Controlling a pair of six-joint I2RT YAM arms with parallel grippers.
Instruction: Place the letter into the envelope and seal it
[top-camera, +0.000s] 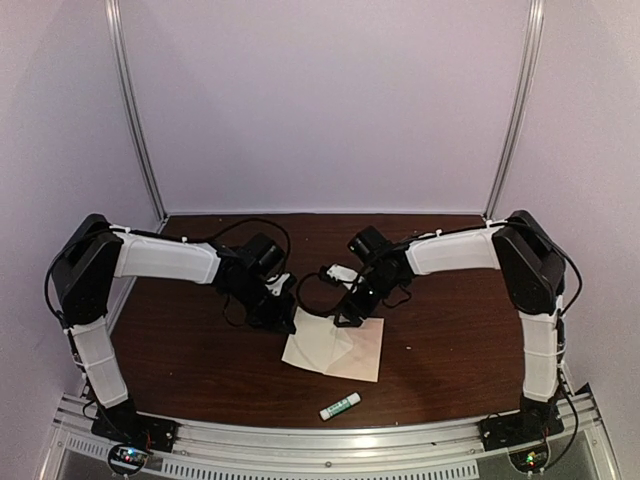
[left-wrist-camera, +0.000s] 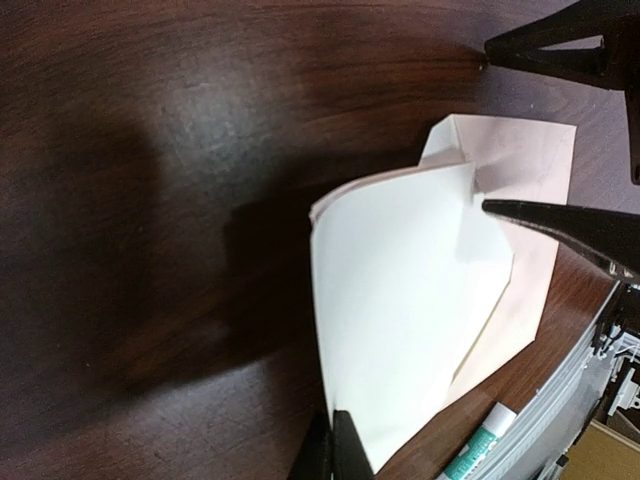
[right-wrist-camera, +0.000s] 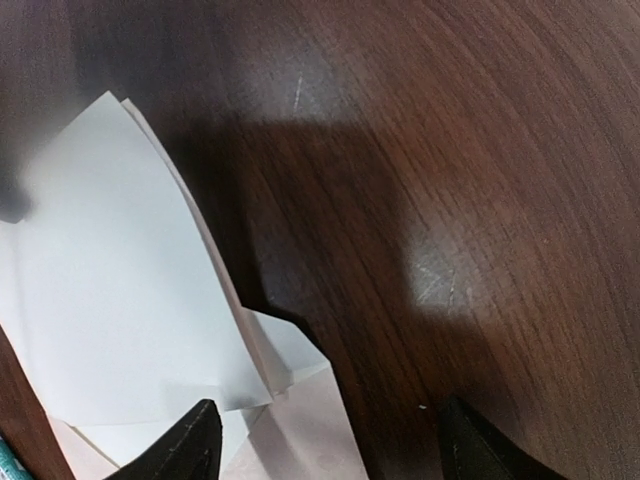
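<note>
The white letter (top-camera: 312, 345) lies over and partly in the pinkish envelope (top-camera: 360, 355) on the table. In the left wrist view my left gripper is shut on the letter's (left-wrist-camera: 400, 280) edge, which is slightly lifted and bowed. My right gripper (top-camera: 345, 318) is over the envelope's far part; in the right wrist view its fingertips stand apart at the bottom, near the envelope's (right-wrist-camera: 305, 430) folded opening, with nothing visibly gripped.
A glue stick (top-camera: 339, 406) lies on the wooden table (top-camera: 450, 360) near the front edge, below the papers. The table is clear to either side; walls enclose it at back and sides.
</note>
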